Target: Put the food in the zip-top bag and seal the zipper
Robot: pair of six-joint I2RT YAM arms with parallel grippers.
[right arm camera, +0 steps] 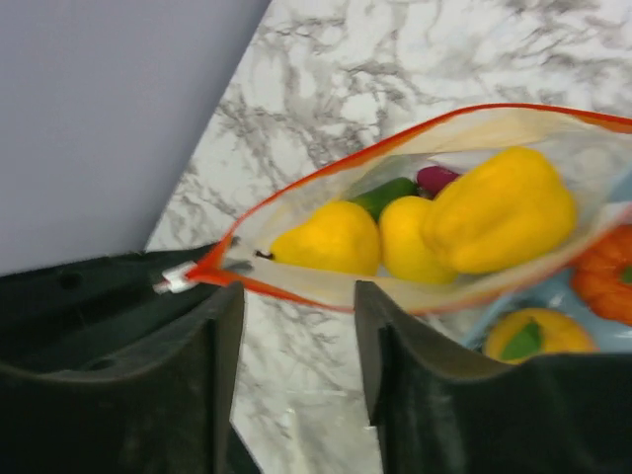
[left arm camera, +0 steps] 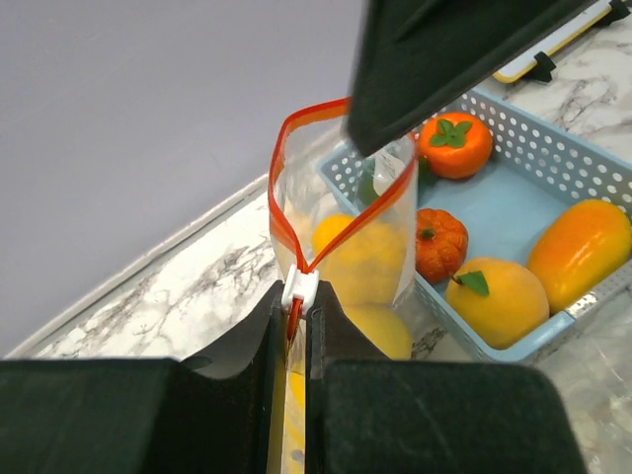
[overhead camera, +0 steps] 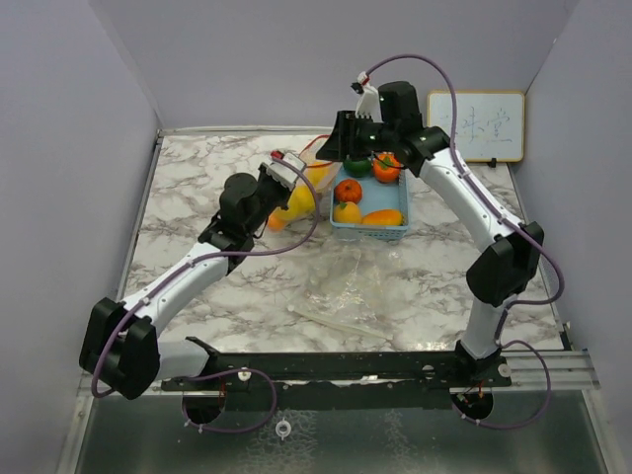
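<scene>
The clear zip bag point(left arm camera: 395, 252) with a red-orange zipper edge point(left arm camera: 279, 158) stands with its mouth agape. Yellow fruit point(right arm camera: 504, 212), a green piece point(right arm camera: 383, 197) and a dark red one point(right arm camera: 434, 180) lie inside it. In the left wrist view, my left gripper is shut at one end of the zipper, holding its white slider point(left arm camera: 299, 287). On the opposite side of the mouth, my right gripper point(overhead camera: 334, 156) hovers by the zipper edge. Its fingers point(right arm camera: 229, 331) stand apart in the right wrist view; the near red edge passes just past their tips.
Behind and right of the bag is a blue basket point(overhead camera: 369, 233) with a persimmon point(left arm camera: 454, 145), a small pumpkin point(left arm camera: 440, 245) and a mango point(left arm camera: 581, 254). Another clear bag point(overhead camera: 346, 291) lies flat in front. A whiteboard point(overhead camera: 476, 123) leans at the back right.
</scene>
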